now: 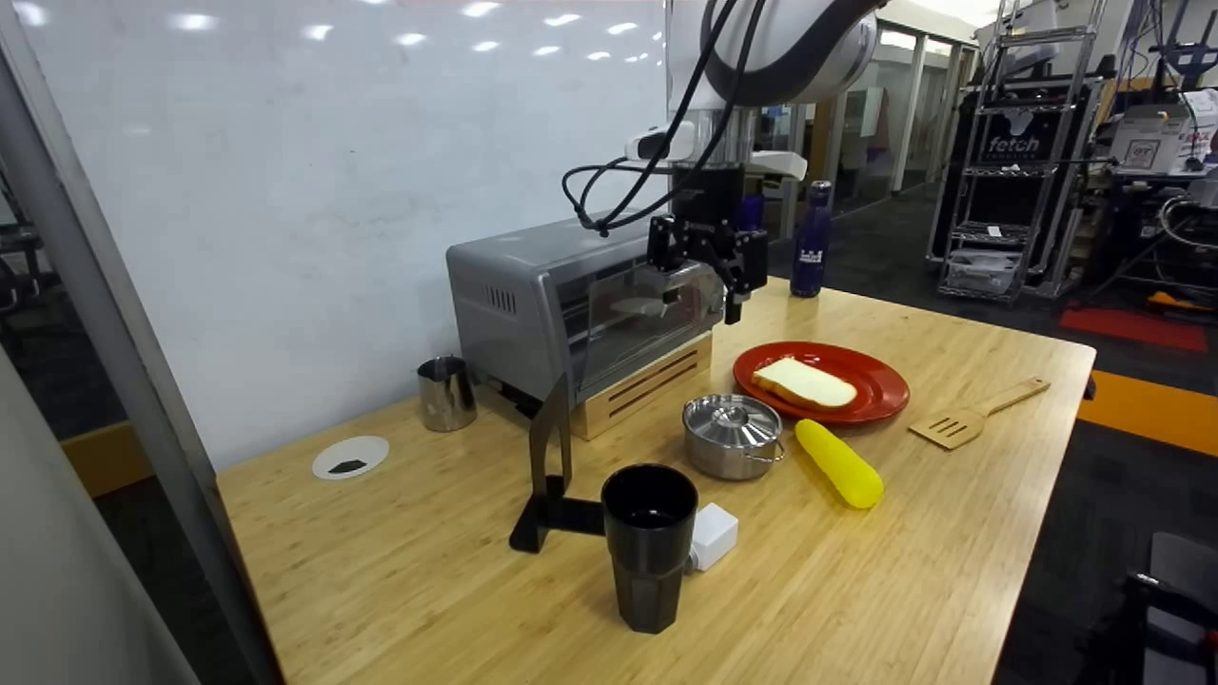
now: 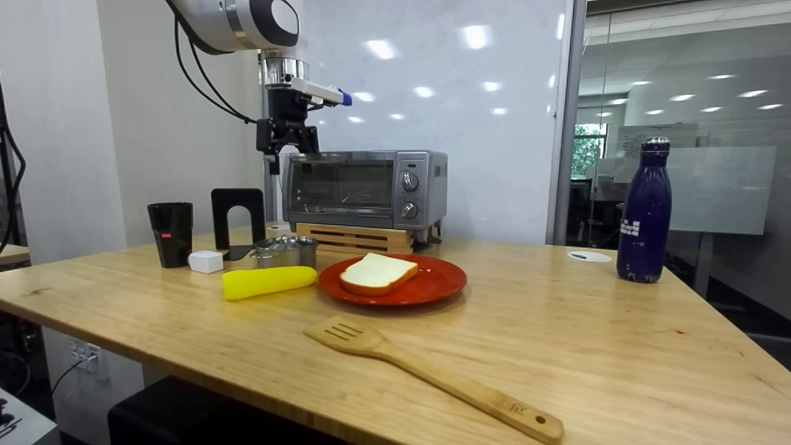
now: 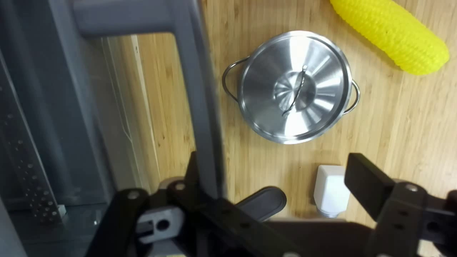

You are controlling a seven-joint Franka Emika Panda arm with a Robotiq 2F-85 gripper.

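The grey toaster oven (image 1: pixel 502 268) stands on a slatted wooden base against the whiteboard. Its glass door leans outward at the top, partly open. In the wrist view the dark oven interior (image 3: pixel 32 115) shows at left, beside the door's grey handle (image 3: pixel 195 94). My gripper (image 1: pixel 702 303) is open at the front of the oven, pointing down. The handle runs down between its spread fingers, close to the left finger (image 3: pixel 191 173); whether they touch I cannot tell. Nothing is clamped.
A lidded steel pot (image 3: pixel 295 90), yellow corn (image 1: pixel 840 462) and a red plate (image 1: pixel 885 392) with bread (image 1: pixel 805 382) lie before the oven. A black cup (image 1: pixel 648 548), black stand (image 1: pixel 548 457) and white bottle (image 3: pixel 332 188) stand nearer. A wooden spatula (image 2: pixel 437 378) lies right of the plate.
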